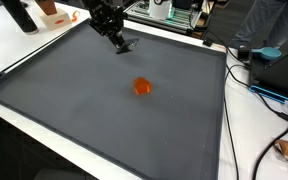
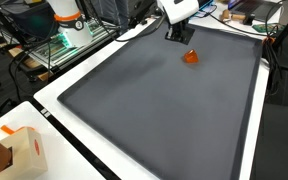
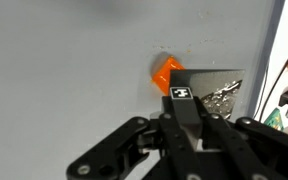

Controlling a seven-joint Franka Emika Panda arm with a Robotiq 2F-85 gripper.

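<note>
A small orange object (image 1: 142,86) lies on the grey board; it also shows as an orange lump (image 2: 191,57) in the second exterior view. My gripper is shut on a thin, flat grey piece (image 3: 212,88) with a shiny speckled part, which sticks out to the right in the wrist view. From the first exterior view, that grey piece (image 1: 129,45) is near the board's far edge, beyond the orange object and apart from it. Whether it touches the board cannot be told.
The grey board (image 1: 79,95) is otherwise bare, with wide free room toward the near side. Cables (image 1: 236,120) run along its right side. An orange-and-white container (image 1: 54,15) stands beyond the far left edge.
</note>
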